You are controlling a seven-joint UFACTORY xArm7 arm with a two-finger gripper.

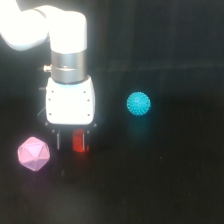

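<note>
A small red block (79, 141) lies on the dark surface at the left of the view, right below the white hand. My gripper (72, 143) is over it, its thin dark fingers hard to make out against the black background. The block's upper part meets the hand's lower edge in the picture. Whether the fingers touch the block or only stand around it cannot be told. To the left lies a pink faceted ball (33, 154), clear of the hand. A cyan knobbly ball (138, 103) rests to the right, well apart from the gripper.
The white arm (24, 28) comes in from the top left corner. Dark bare surface (160, 175) stretches over the lower middle and right, with no other obstacle visible there.
</note>
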